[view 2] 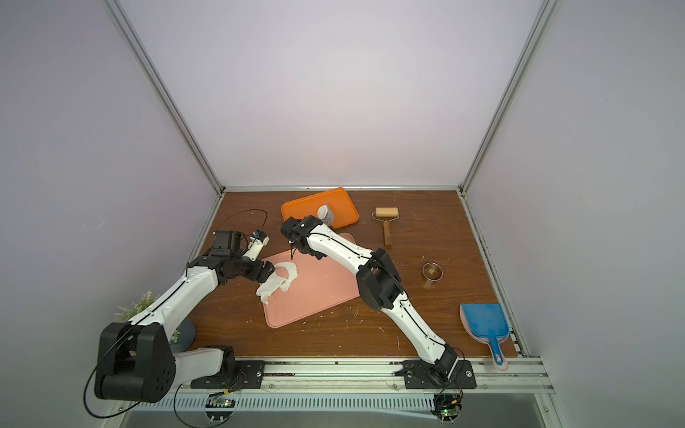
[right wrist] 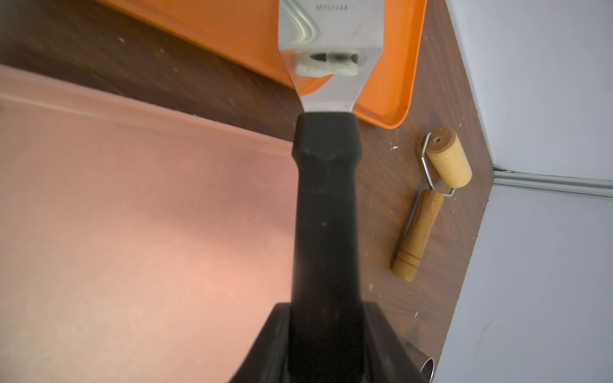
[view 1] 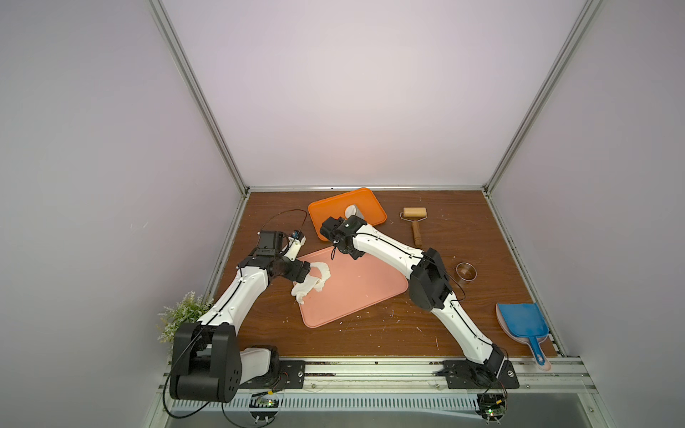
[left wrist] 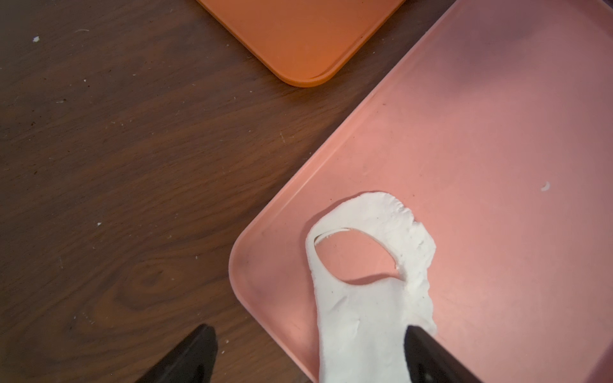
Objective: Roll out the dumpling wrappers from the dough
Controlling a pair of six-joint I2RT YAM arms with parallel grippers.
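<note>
On the pink board [view 1: 356,285] lies a flat white dough sheet [left wrist: 364,325] with a round hole near one end. My left gripper stands open above it at the board's left corner, nothing between its fingers. My right gripper is over the board's far side, its fingers [right wrist: 271,338] against both sides of a black handle. The handle belongs to a metal scraper [right wrist: 332,25], whose blade reaches over the orange tray [view 1: 328,210]. On the blade shows a white round piece [view 1: 350,211].
A wooden roller [view 1: 414,212] lies at the back right, with a metal ring cutter [view 1: 466,271] nearer the front. A blue dustpan [view 1: 524,321] sits at the right front corner. The right part of the board is bare.
</note>
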